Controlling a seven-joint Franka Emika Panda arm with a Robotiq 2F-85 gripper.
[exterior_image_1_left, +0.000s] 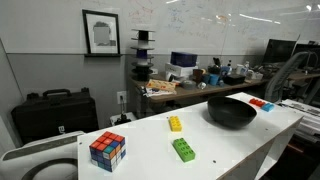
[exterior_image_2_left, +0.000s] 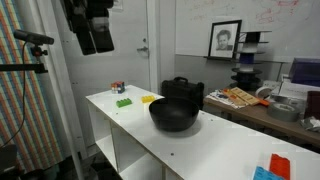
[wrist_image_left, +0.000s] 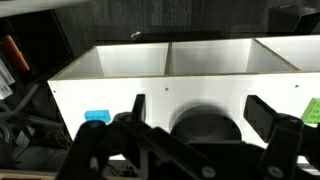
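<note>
High above the white table (exterior_image_1_left: 150, 140), my gripper is open, with its two fingers wide apart and nothing between them. The wrist view looks down past them at a black bowl (wrist_image_left: 205, 125) on the tabletop, well below. In exterior view 2 the dark gripper body hangs at the upper left, apart from everything on the table. A green brick (exterior_image_1_left: 184, 150), a yellow brick (exterior_image_1_left: 175, 124) and a multicoloured cube (exterior_image_1_left: 108, 151) lie left of the bowl (exterior_image_1_left: 232, 113) in exterior view 1. Toward the opposite end are a blue brick (exterior_image_2_left: 265, 173) and a red brick (exterior_image_2_left: 280, 165).
Open compartments (wrist_image_left: 210, 60) run under the table's edge. Behind it, a wooden side table (exterior_image_2_left: 270, 115) carries several items, and a black case (exterior_image_1_left: 55, 114) stands at the back left. Bare tabletop lies between the bowl and the blue brick.
</note>
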